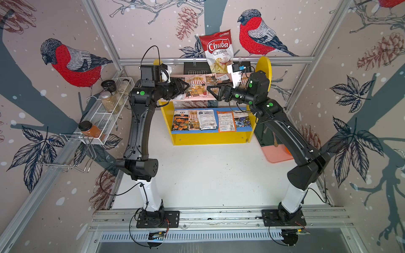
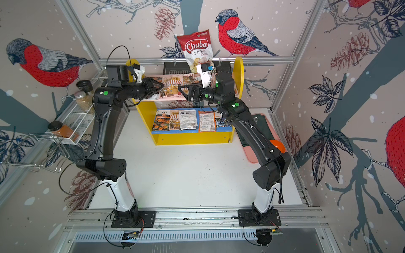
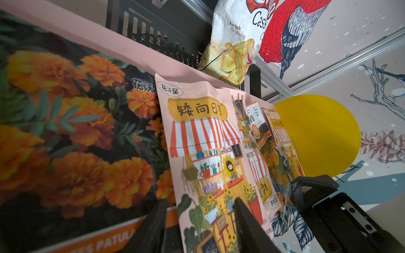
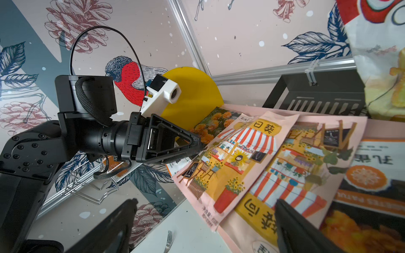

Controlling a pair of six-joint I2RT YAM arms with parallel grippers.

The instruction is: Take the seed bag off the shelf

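Several seed bags lie on the upper pink shelf of the yellow rack. A pink bag with a striped awning [image 3: 211,168] fills the middle of the left wrist view. A marigold bag [image 3: 71,135] lies left of it. My left gripper [image 1: 185,86] hovers at the shelf's left part, its fingers [image 3: 154,227] apart. My right gripper [image 1: 212,92] is further right, wide open, its fingers [image 4: 122,223] apart with nothing between them. Two pink bags, one overlapping the other [image 4: 240,156], lie before it in the right wrist view. The right arm covers other bags.
A lower blue shelf [image 1: 179,131] carries several more seed bags. The chip bag [image 1: 217,50] stands behind the rack. Yellow side panels [image 1: 263,67] rise at the rack's ends. Wire shelves with jars [image 1: 89,128] hang at left. White table [image 1: 202,172] in front is mostly bare, with a fork at left.
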